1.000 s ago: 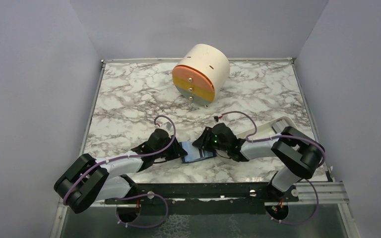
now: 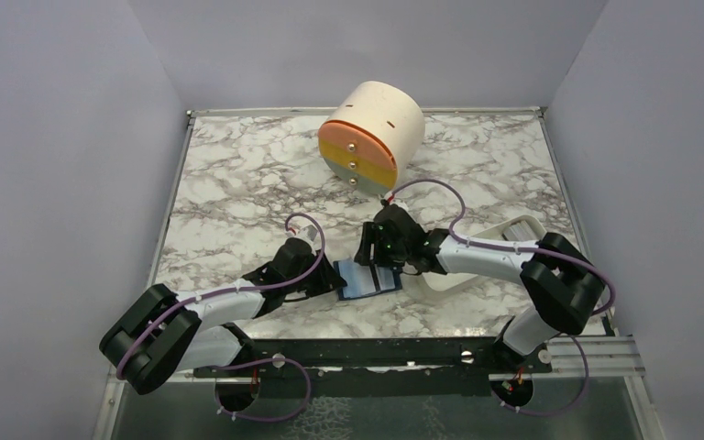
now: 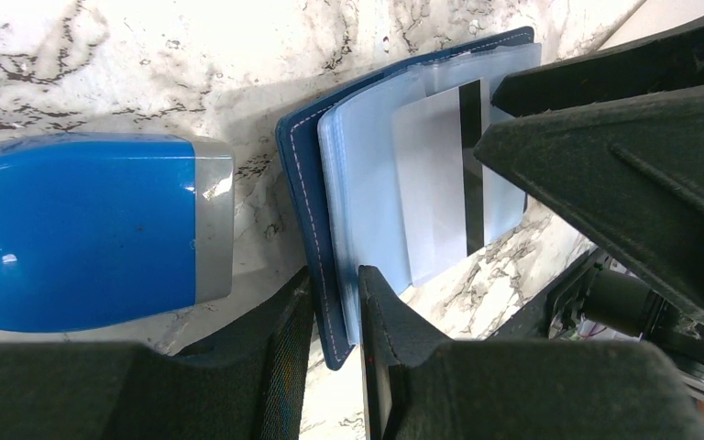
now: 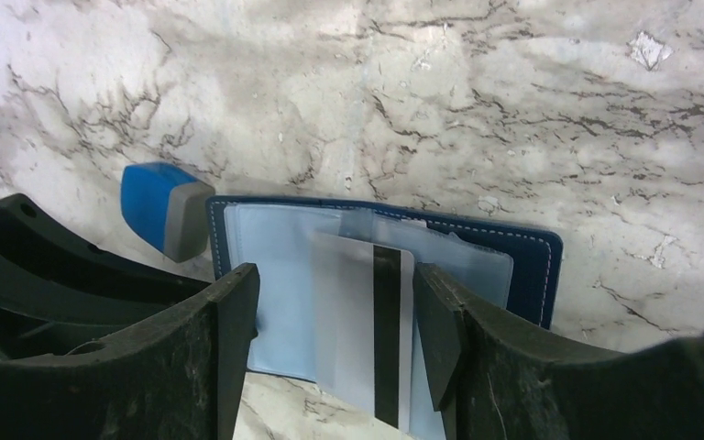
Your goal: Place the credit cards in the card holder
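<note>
A navy card holder point(image 3: 302, 156) with light blue sleeves lies open on the marble table. A pale card with a dark stripe point(image 4: 348, 321) lies on top of its sleeves. My left gripper is at the holder's left edge, its fingertips close together on that edge; how far they are apart is hard to tell. My right gripper stands open over the holder, its fingers on either side of the card in view.
A cream tray point(image 2: 458, 284) with cards lies at the right. A striped cylindrical drawer box point(image 2: 371, 137) stands at the back. A blue object point(image 3: 73, 229) shows beside the holder. The table's back left is clear.
My right gripper has moved toward the back of the table, uncovering more of the holder in the top view. The left arm looks unchanged.
</note>
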